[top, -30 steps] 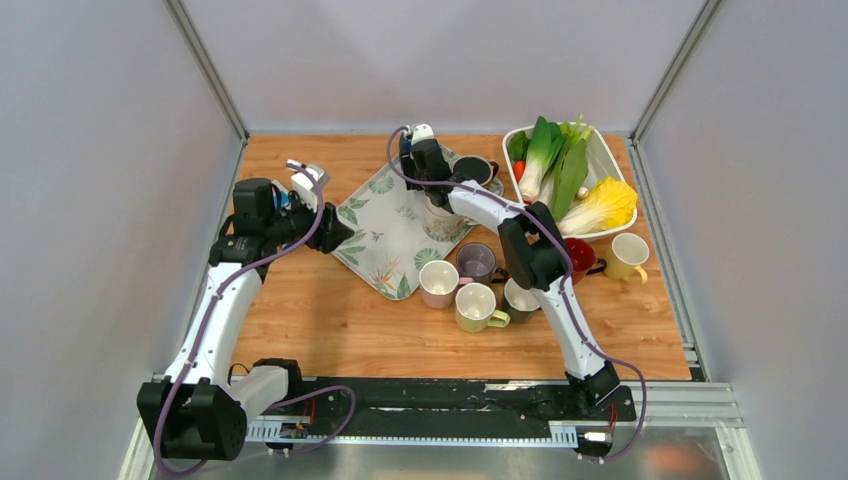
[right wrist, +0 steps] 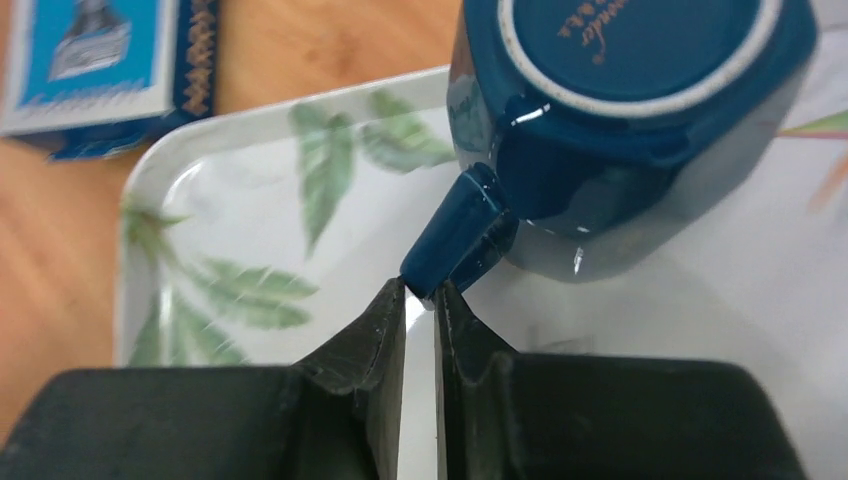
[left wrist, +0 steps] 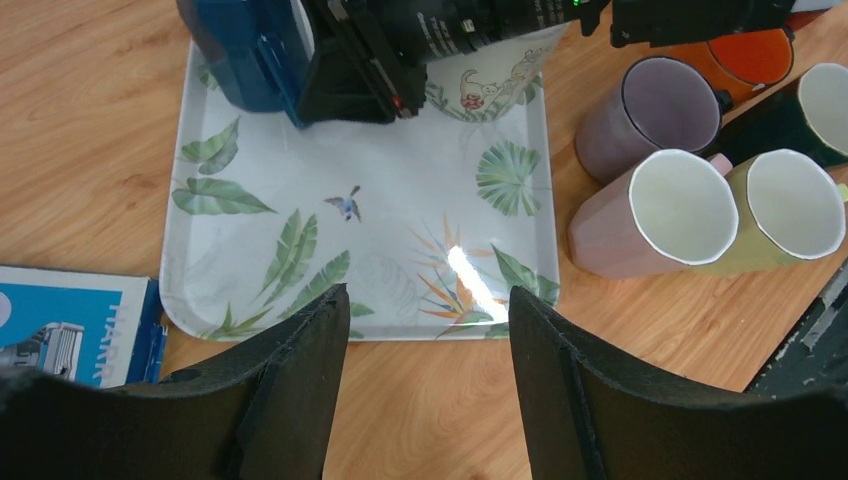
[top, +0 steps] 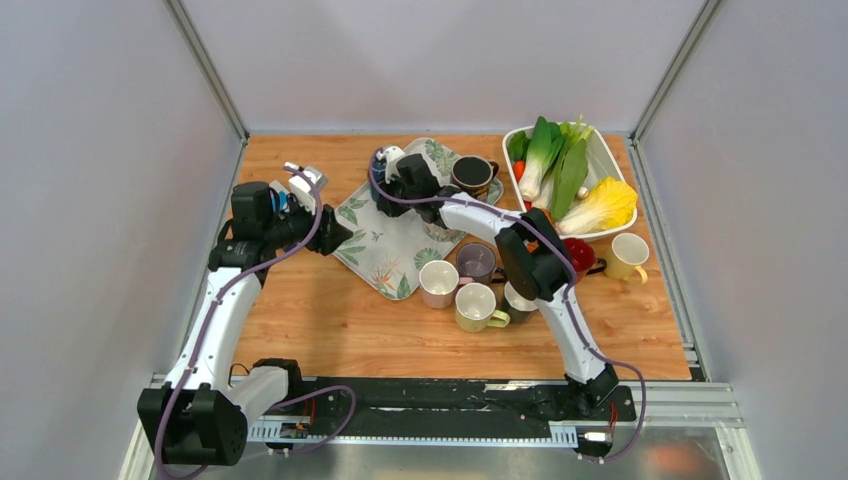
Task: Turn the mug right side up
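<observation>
A dark blue mug (right wrist: 600,170) hangs over the white leaf-patterned tray (left wrist: 390,230), its underside facing the right wrist camera. My right gripper is shut on the end of its handle (right wrist: 455,235). From the top view, only a bit of the blue mug (top: 377,172) shows beside the right gripper; its rim is hidden. In the left wrist view the mug (left wrist: 235,50) is partly cut off at the upper edge. My left gripper stands open and empty, above the tray's near left side.
To the right of the right gripper, a dark mug (top: 472,172) and a patterned white cup (left wrist: 490,80) stand on the tray. Several mugs, including a pink one (top: 439,284), crowd its front right. A vegetable basket (top: 512,180) sits back right. A blue box (left wrist: 75,325) lies left.
The left arm has stayed still.
</observation>
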